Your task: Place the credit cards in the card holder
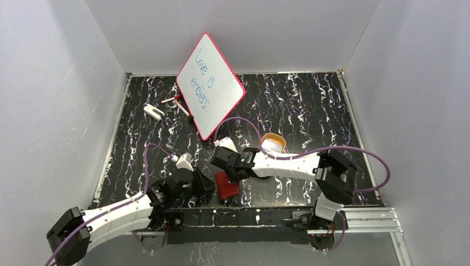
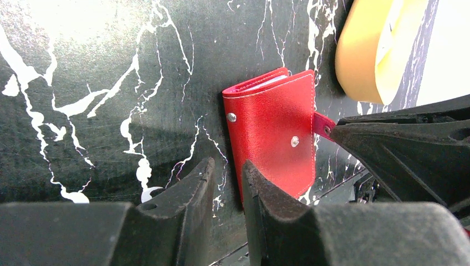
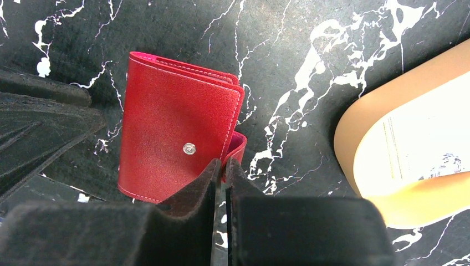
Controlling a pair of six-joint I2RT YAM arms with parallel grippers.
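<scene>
The red card holder (image 1: pixel 227 187) lies folded on the marble table near its front edge, a snap visible on its cover (image 2: pixel 271 138) (image 3: pixel 172 127). My right gripper is at the holder's side, its fingertips close together on the small strap flap; whether they pinch it is hard to tell. My left gripper sits low at the holder's other side, fingertips slightly apart beside it, nothing clearly between them. An orange container (image 1: pixel 273 143) with white card-like contents stands to the right; single credit cards are not clearly distinguishable.
A whiteboard (image 1: pixel 209 86) with writing lies at the back centre, markers and a white object (image 1: pixel 154 112) to its left. The back right of the table (image 1: pixel 305 105) is clear. The right arm crosses the front right, above the container's near side.
</scene>
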